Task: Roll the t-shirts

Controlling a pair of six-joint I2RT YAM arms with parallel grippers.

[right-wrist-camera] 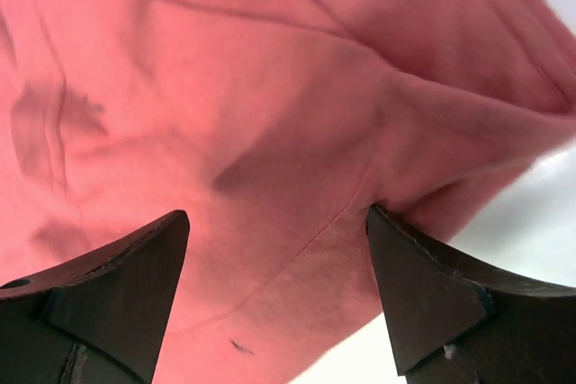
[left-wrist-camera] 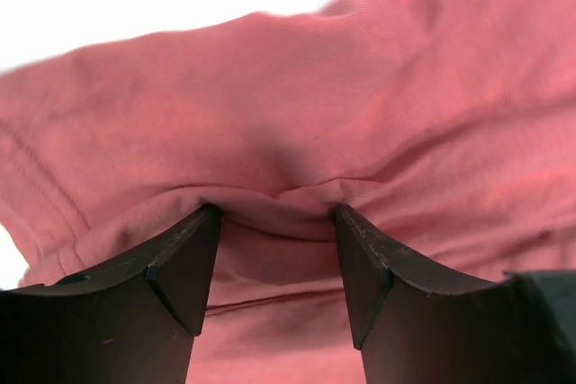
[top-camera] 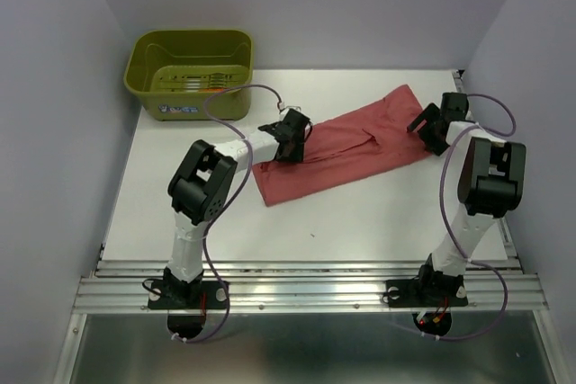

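A red t-shirt [top-camera: 346,155], folded into a long strip, lies slanted across the white table, its left end nearer the front and its right end farther back. Over its left part hangs my left gripper [top-camera: 292,157]. In the left wrist view the fingers [left-wrist-camera: 184,263] stand apart with a ridge of red cloth just beyond the tips. At the strip's right end is my right gripper [top-camera: 418,128]. Its fingers [right-wrist-camera: 157,267] are spread wide in the right wrist view, with a cloth fold by the right tip. Neither gripper is closed on the cloth.
An olive green bin [top-camera: 198,114] stands at the table's back left, some orange and white items showing inside. The white table [top-camera: 360,231] is bare in front of the shirt. Walls rise at the back and both sides.
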